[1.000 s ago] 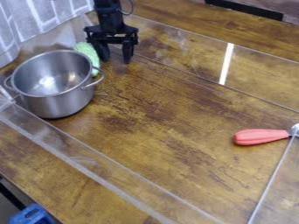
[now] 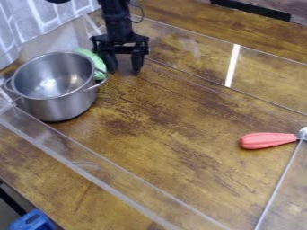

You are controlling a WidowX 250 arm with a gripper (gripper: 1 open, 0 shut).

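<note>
My black gripper (image 2: 121,56) is lowered at the top of the view, behind and a little right of a steel pot (image 2: 54,103). Beside it, on its left and partly hidden behind the pot, lies a light green object (image 2: 90,59). The fingers are open, and nothing is between them.
A red-handled utensil (image 2: 267,140) lies at the right edge. A blue object (image 2: 34,221) sits at the bottom left corner. Clear plastic edges border the wooden surface (image 2: 180,117), whose middle is bare.
My gripper has shifted slightly to the right and toward the camera over the last second. The pot and the utensil have stayed where they were.
</note>
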